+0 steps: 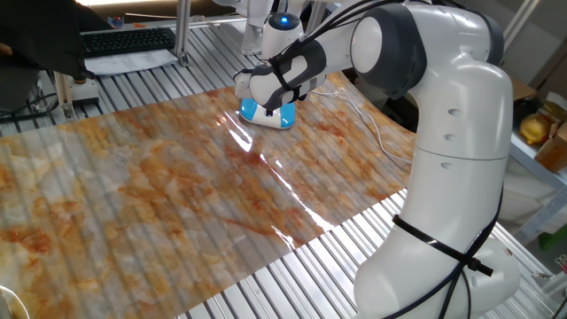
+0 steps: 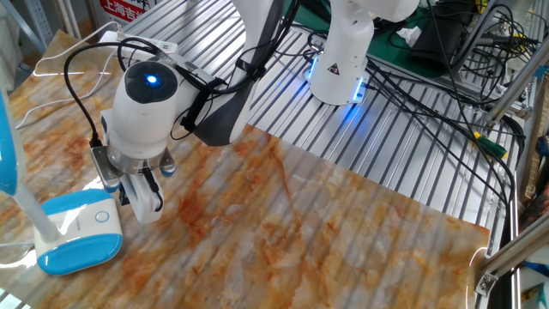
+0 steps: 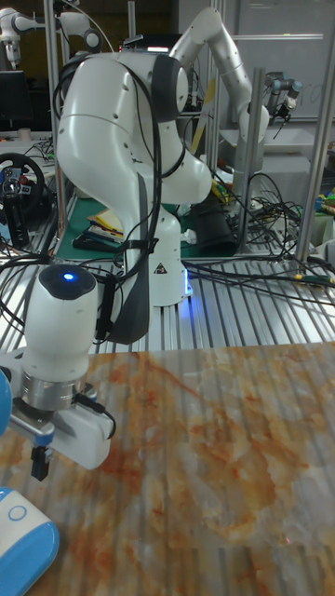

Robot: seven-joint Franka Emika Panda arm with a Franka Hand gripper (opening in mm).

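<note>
A desk lamp with a white and blue base [image 2: 79,230] stands on the marbled sheet, at the left of exterior view 2. Its white and blue stem rises out of the frame there. My gripper [image 2: 125,199] points down beside the lamp base, apart from its button panel as far as I can see. In exterior view 3 the dark fingertips of the gripper [image 3: 40,463] hang above and behind the base [image 3: 21,541]. They look like one block from this side, so whether the gripper is open or shut is unclear. Exterior view 1 shows the lamp base [image 1: 268,116] partly hidden by my arm.
The marbled sheet [image 1: 133,195] is otherwise bare, with wide free room away from the lamp. A white cord [image 1: 372,124] runs over the sheet near the lamp. A keyboard [image 1: 128,41] lies beyond the sheet, on the slatted metal table. Loose black cables [image 2: 429,129] lie near the arm's base.
</note>
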